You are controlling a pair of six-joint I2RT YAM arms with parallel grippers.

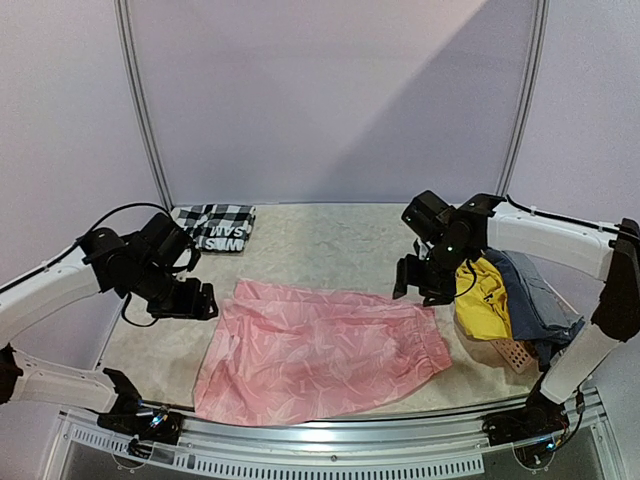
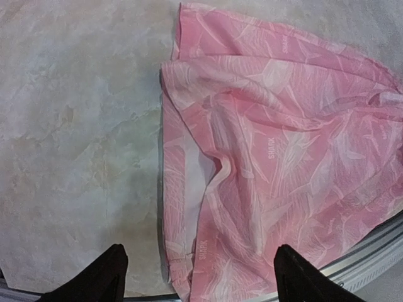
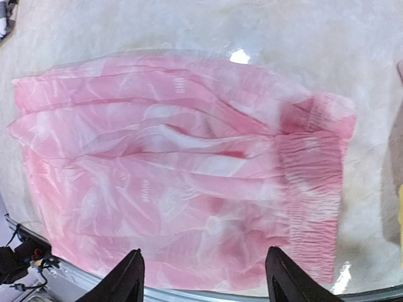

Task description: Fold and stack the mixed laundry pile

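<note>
A pink patterned garment (image 1: 315,360) lies spread and wrinkled across the front half of the table, its far part rippled in folds, a ribbed band at the right end (image 3: 312,207). My left gripper (image 1: 195,305) is raised just left of the garment, open and empty, its fingertips low in the left wrist view (image 2: 198,270). My right gripper (image 1: 420,280) hangs above the garment's far right corner, also open and empty (image 3: 204,274). A black-and-white checked garment (image 1: 212,227), folded flat with lettering showing, lies at the back left.
A basket (image 1: 510,355) at the right holds yellow (image 1: 480,300) and blue (image 1: 530,295) clothing. The back middle of the table (image 1: 330,240) is bare. The table's front edge and metal rail lie right along the pink garment.
</note>
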